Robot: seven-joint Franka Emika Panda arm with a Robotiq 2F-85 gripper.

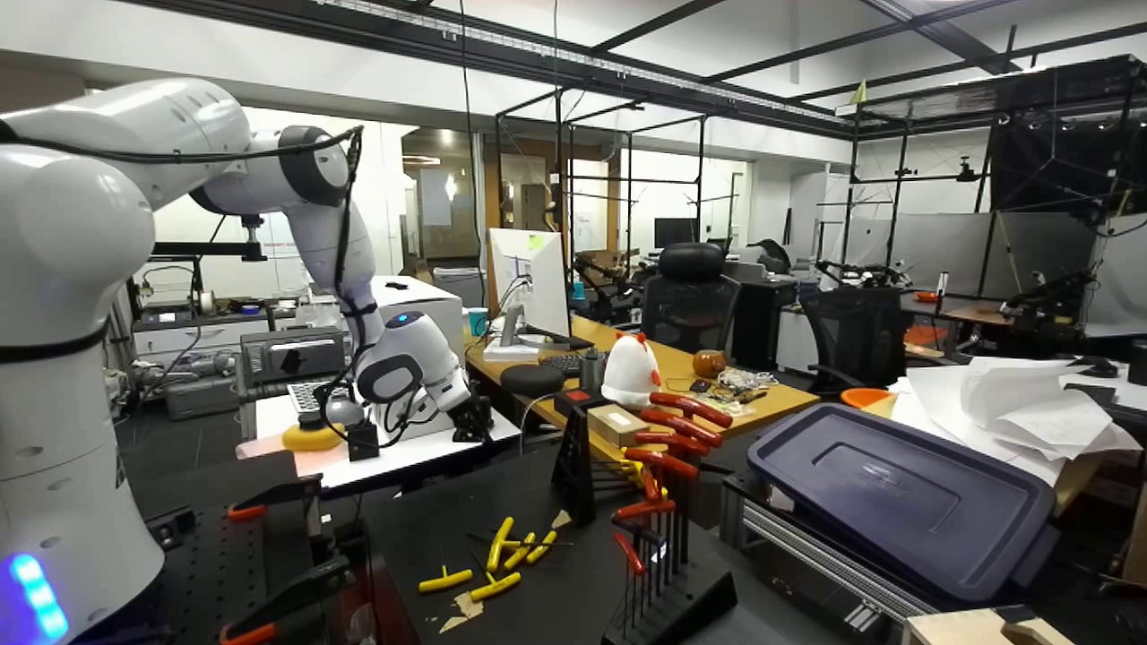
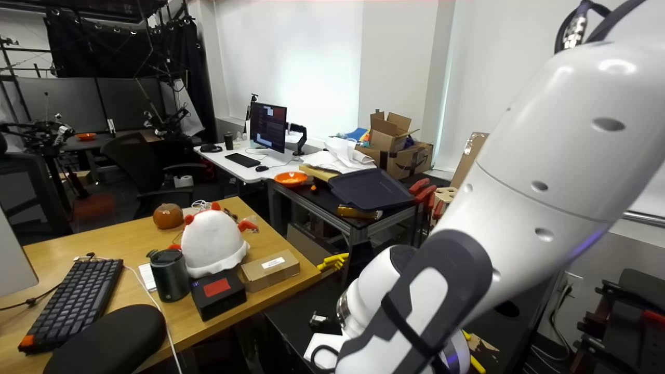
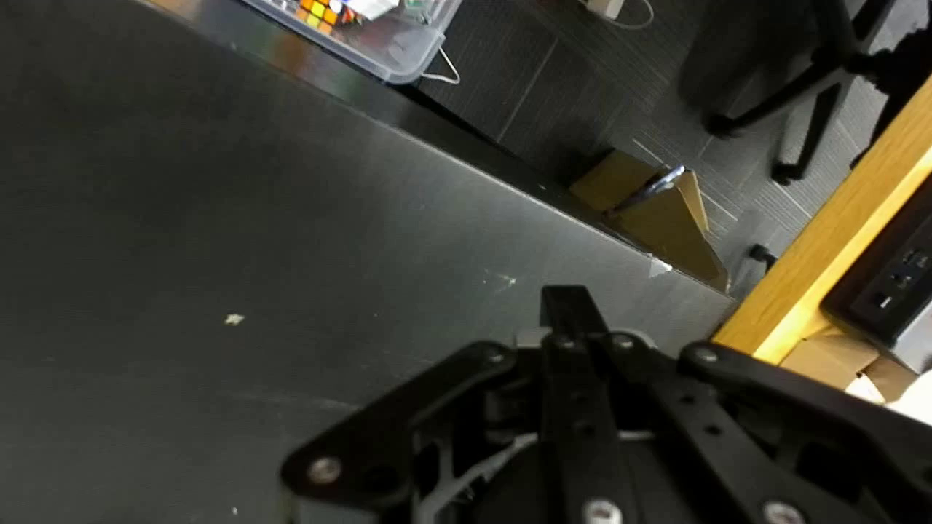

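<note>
My gripper (image 1: 470, 420) hangs above the left end of the black table, beside the white side desk. In the wrist view its fingers (image 3: 572, 310) are together, nothing showing between them, over bare table. To the right and apart from it, a black holder (image 1: 575, 468) appears tipped up on its end. Yellow handles (image 1: 632, 468) show behind it, partly hidden by red ones; exterior view 2 also shows yellow handles (image 2: 333, 262) near the wooden desk's edge. Several loose yellow T-handled keys (image 1: 502, 543) lie on the black table.
A rack of red-handled keys (image 1: 667, 462) stands upright at the right of the table. The wooden desk (image 2: 274, 234) borders it, with a small cardboard box (image 2: 269, 270) near its edge. Black clamps (image 1: 290, 597) sit by the arm's base.
</note>
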